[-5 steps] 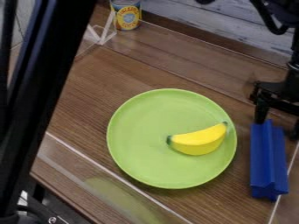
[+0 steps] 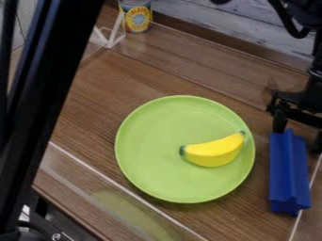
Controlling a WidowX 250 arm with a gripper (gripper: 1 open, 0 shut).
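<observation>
A yellow banana (image 2: 213, 151) lies on the right half of a green plate (image 2: 151, 141) on the wooden counter. To the plate's right, a long blue block (image 2: 288, 174) lies lengthwise near the counter's edge. My black gripper (image 2: 296, 123) is at the right edge, just above the far end of the blue block, its fingers open and pointing down. I cannot tell whether it touches the block.
A can (image 2: 136, 16) with a yellow label stands at the back left beside a white strap. A black frame fills the left side. The counter behind the plate is clear.
</observation>
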